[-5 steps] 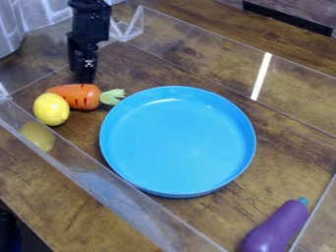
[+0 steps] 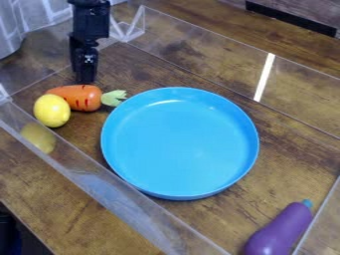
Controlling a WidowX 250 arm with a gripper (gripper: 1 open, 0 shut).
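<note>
The black gripper point(image 2: 85, 70) hangs at the upper left, open, just above and behind an orange carrot point(image 2: 79, 96) with a pale green top. A yellow lemon point(image 2: 52, 110) lies against the carrot's front left. A large blue plate point(image 2: 180, 141) sits in the middle. A purple eggplant point(image 2: 276, 231) lies at the front right.
Clear walls point(image 2: 133, 207) border the wooden work surface point(image 2: 265, 129). A pale cylindrical object point(image 2: 11, 22) stands at the top left. The wood is bare behind and to the right of the plate.
The gripper has shifted very slightly to the left. The carrot, lemon, plate and eggplant have not moved.
</note>
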